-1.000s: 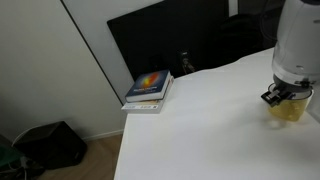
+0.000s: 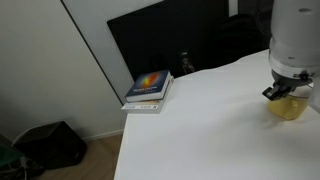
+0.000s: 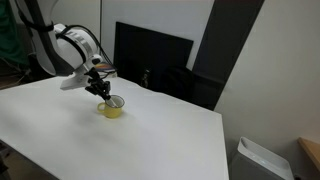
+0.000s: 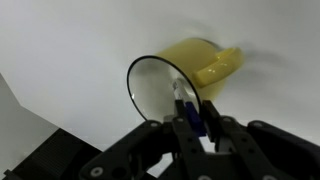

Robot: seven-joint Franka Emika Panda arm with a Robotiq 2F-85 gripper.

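Note:
A yellow mug [image 3: 112,110] with a dark rim and pale inside stands upright on the white table. Its handle [image 4: 219,67] shows at the upper right in the wrist view. Inside the mug, a slim pale pen-like object [image 4: 180,92] runs up to a blue end between my fingers. My gripper is over the mug's opening, shut on this slim object. How deep the object reaches into the mug is hard to tell. In exterior view 1, the arm covers part of the mug [image 2: 287,109].
Books [image 2: 149,86] lie stacked near the table's far left edge in exterior view 1. Dark screens [image 3: 153,47] stand behind the table. A white bin [image 3: 262,160] is off its end. The middle of the white table [image 2: 205,125] is clear.
Compared with about a second ago, the gripper has shifted slightly at the mug. The mug itself stays in nearly the same place, and the books have not moved.

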